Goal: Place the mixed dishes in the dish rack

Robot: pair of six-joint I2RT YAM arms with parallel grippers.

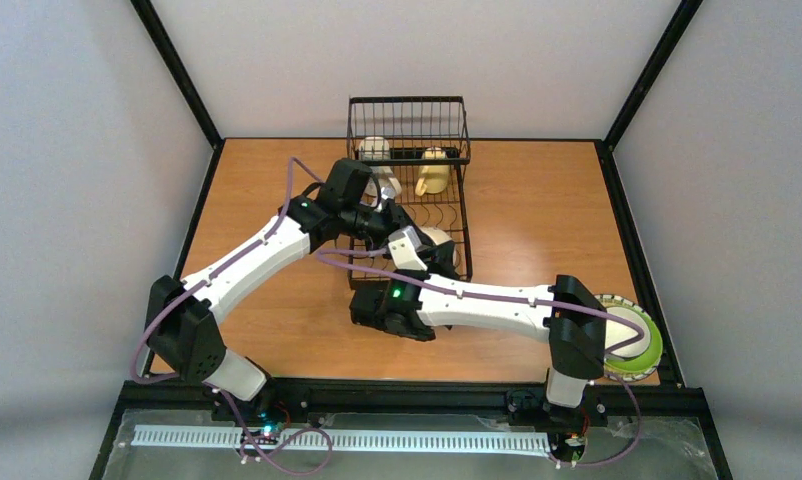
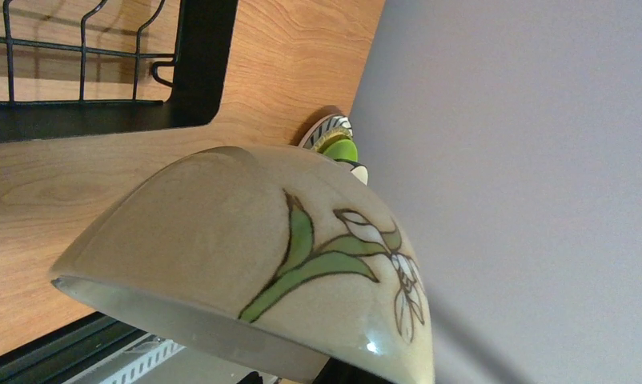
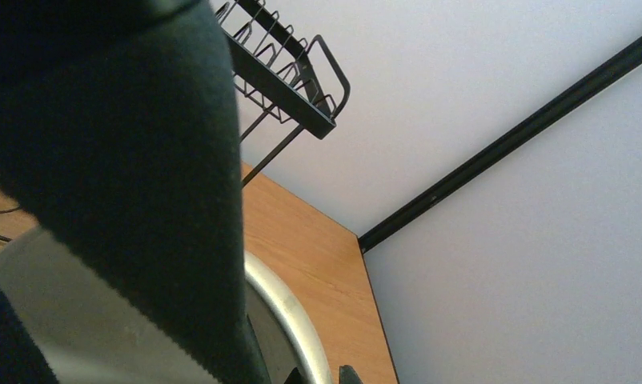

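Note:
A cream bowl (image 2: 222, 232) with a painted flower is tipped on its side and held off the table, large in the left wrist view. Its rim (image 3: 290, 308) runs down to my right gripper, which is shut on it. My left gripper shows only its tips at the bottom edge; they stand apart, close by the bowl's rim. From above, both grippers meet over the front of the black dish rack (image 1: 465, 215), the bowl mostly hidden. A white cup (image 1: 374, 148) and a yellow mug (image 1: 434, 178) are in the rack.
Stacked green and patterned dishes (image 1: 653, 350) stand at the right front corner, partly under the right arm. Dark left-arm parts (image 3: 142, 184) block much of the right wrist view. Bare table (image 1: 537, 210) lies on both sides of the rack.

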